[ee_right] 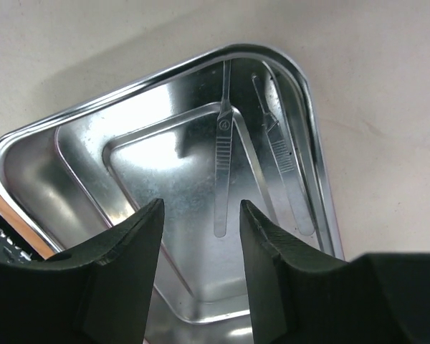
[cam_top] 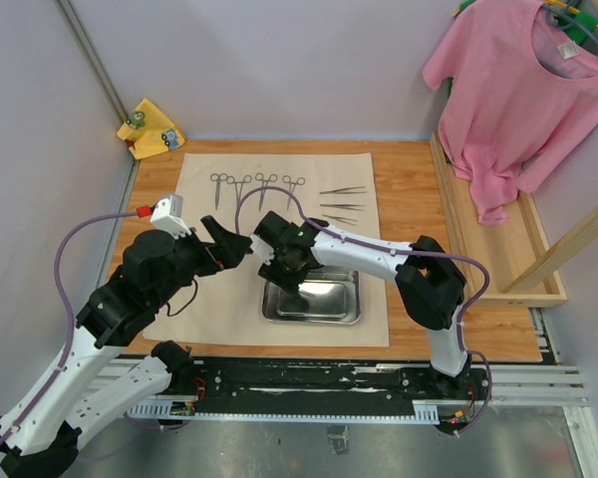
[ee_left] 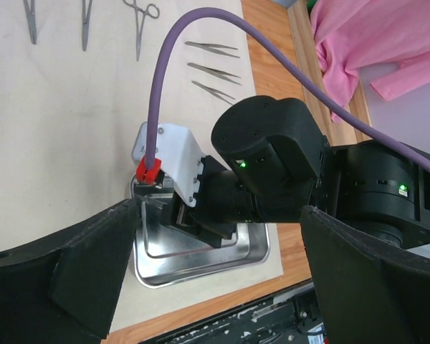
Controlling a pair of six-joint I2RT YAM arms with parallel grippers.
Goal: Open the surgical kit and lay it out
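Observation:
A steel tray (cam_top: 335, 299) lies on the beige sheet (cam_top: 219, 309). In the right wrist view two scalpel handles (ee_right: 222, 172) lie in it, beside my right gripper's fingers, which stand apart with nothing between them (ee_right: 201, 215). In the top view that gripper is over the tray's left part. Scissor-like clamps (cam_top: 261, 182) line the back of the sheet, with several tweezers (cam_top: 341, 190) to their right. My left gripper (cam_top: 224, 239) hangs open and empty left of the right one, above the sheet.
A pink shirt (cam_top: 518, 100) hangs over a wooden rack (cam_top: 523, 289) at the right. A yellow cloth (cam_top: 154, 134) is at the back left corner. The sheet's left part is clear.

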